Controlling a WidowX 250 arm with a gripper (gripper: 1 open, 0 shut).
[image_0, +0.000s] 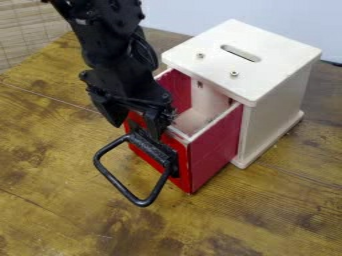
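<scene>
A white wooden cabinet (267, 70) with a slot in its top has a red-sided drawer (214, 145) pulled out toward the front left, its white interior partly visible. A large black loop handle (112, 180) hangs on the drawer's front. My black gripper (140, 125) is low at the drawer's front-left edge, just above the handle's mount, covering much of the drawer's front. Its fingertips are dark against dark parts, so whether it is open or shut cannot be made out.
Bare wooden table surrounds the cabinet, with free room at the left and front. A woven mat lies at the top left, and a pale wall stands behind.
</scene>
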